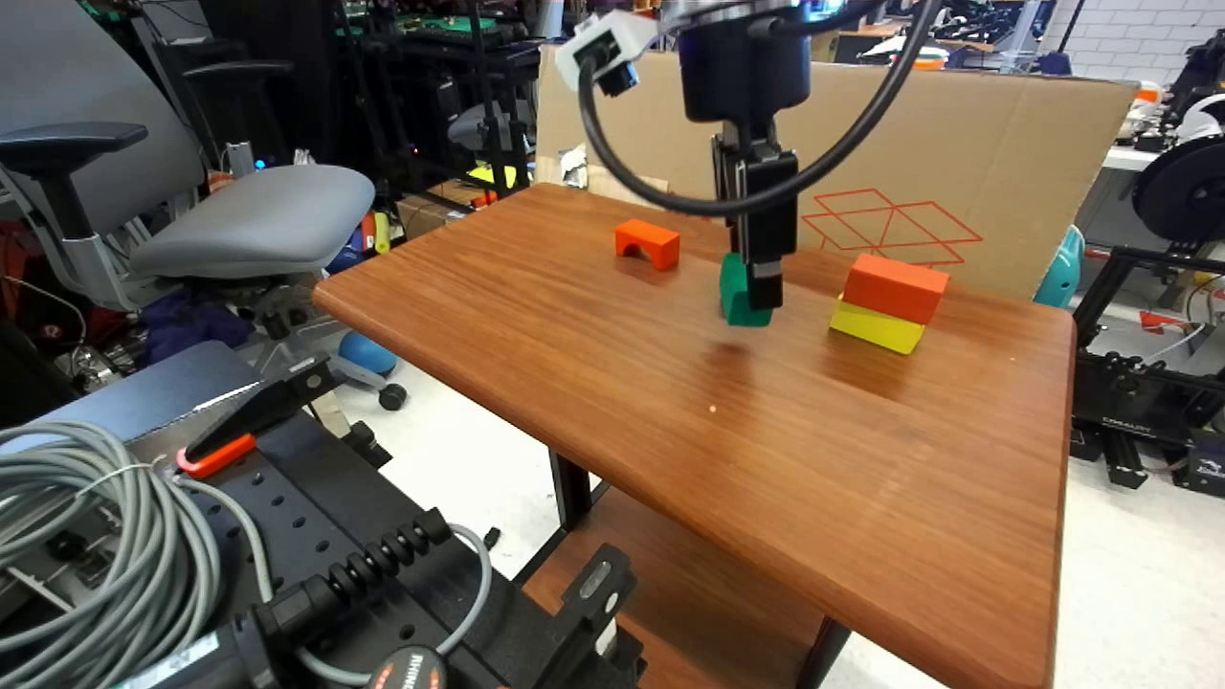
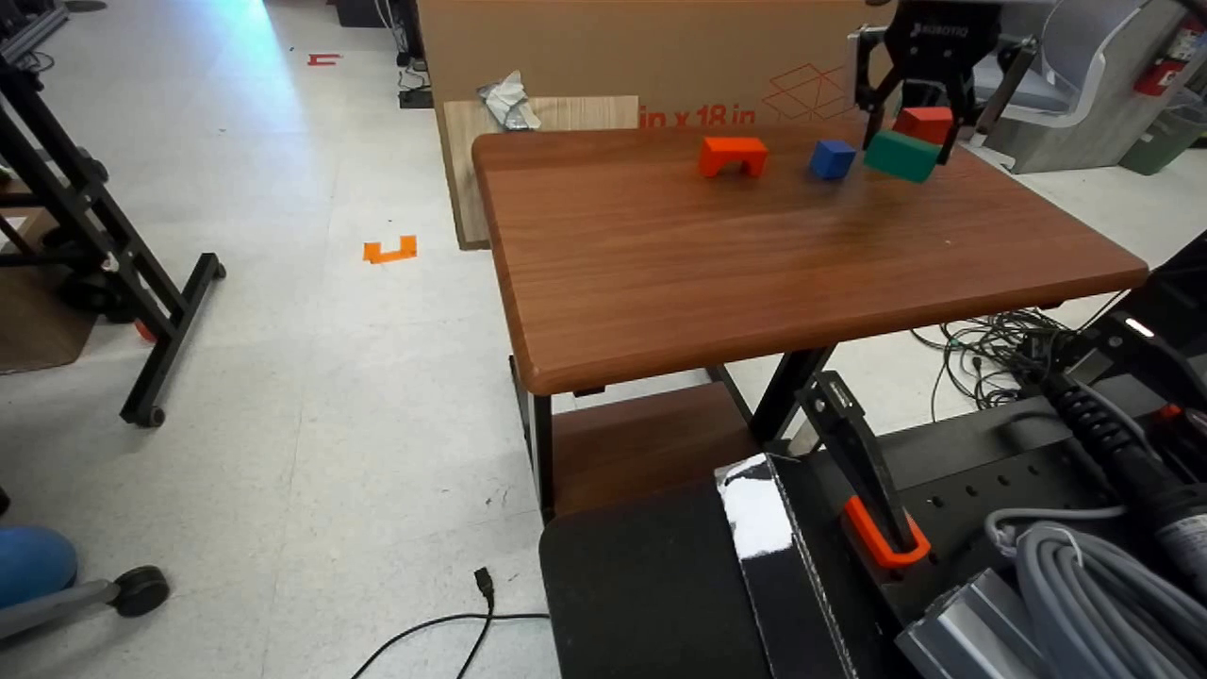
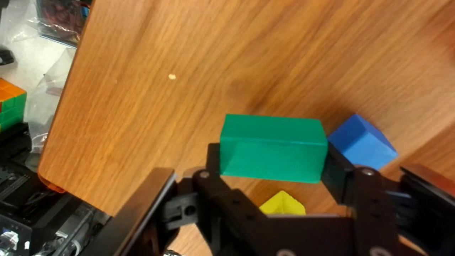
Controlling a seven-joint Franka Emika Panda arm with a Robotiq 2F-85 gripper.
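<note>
My gripper is shut on a green block (image 3: 273,149), its fingers pressed against the block's two ends. Seen from the side, the green block (image 1: 738,293) hangs above the table with a shadow below it. To its right in exterior view 1, an orange-red block (image 1: 898,287) rests on a yellow block (image 1: 876,326). In the wrist view a blue block (image 3: 363,143) lies on the table beyond the right finger, and part of the yellow block (image 3: 282,204) shows under the gripper. The blue block is hidden behind the gripper in exterior view 1.
An orange arch block (image 2: 732,155) stands on the table left of the blue block (image 2: 833,159). A cardboard sheet (image 1: 1034,184) rises behind the table's far edge. The near part of the wooden tabletop (image 1: 850,494) is clear.
</note>
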